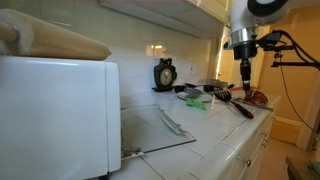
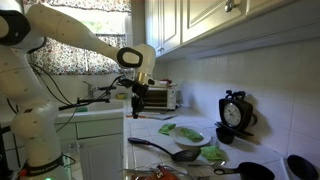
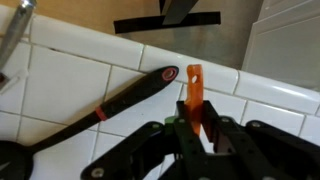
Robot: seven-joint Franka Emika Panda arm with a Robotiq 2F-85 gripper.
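In the wrist view, an orange handle [image 3: 195, 95] stands up between the black fingers of my gripper. The rest of the utensil is hidden by the gripper. My gripper [image 1: 246, 88] is shut on that handle, raised above the counter in exterior view 1. In exterior view 2 my gripper [image 2: 137, 106] hangs over the counter's left side. A dark ladle-like utensil [image 3: 130, 100] lies on the white tiles beside and below it, its round head at the lower left of the wrist view.
A black clock [image 2: 237, 112] stands against the wall. Green items [image 2: 190, 133], a white plate [image 2: 172, 127] and a black pan [image 2: 250, 172] sit on the counter. A white appliance [image 1: 55, 115] fills the left of exterior view 1. Bare tiles lie near the counter's front edge.
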